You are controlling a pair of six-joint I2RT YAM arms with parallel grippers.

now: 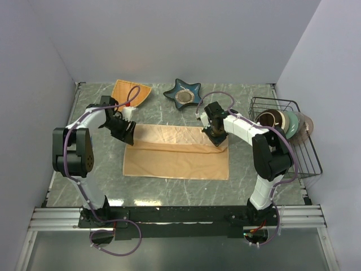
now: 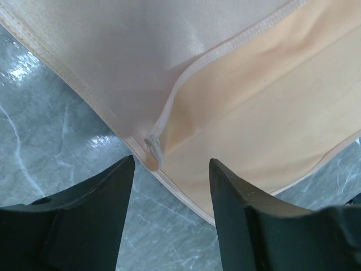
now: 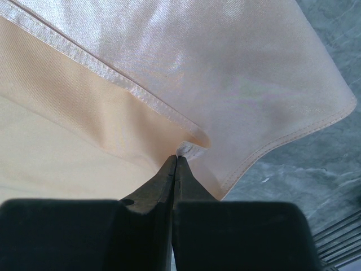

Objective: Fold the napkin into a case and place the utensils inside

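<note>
The beige napkin (image 1: 175, 164) lies partly folded across the middle of the table, its far part, paler and shinier, turned over toward the front, with a hem running crosswise over the napkin. At its left edge my left gripper (image 1: 130, 139) is open. In the left wrist view a small raised end of the hem (image 2: 155, 151) stands between the spread fingers, untouched by either. Over on the right side, my right gripper (image 1: 217, 139) is shut, a thin pinch of napkin cloth (image 3: 190, 149) rising at its fingertips. I make out no utensils in any view.
An orange-brown tray (image 1: 131, 91) stands at the back left, beside a dark blue star-shaped dish (image 1: 183, 94). A wire rack (image 1: 309, 161) holding several plates occupies the right side. Bare marble table (image 1: 169, 195) shows in front of the napkin.
</note>
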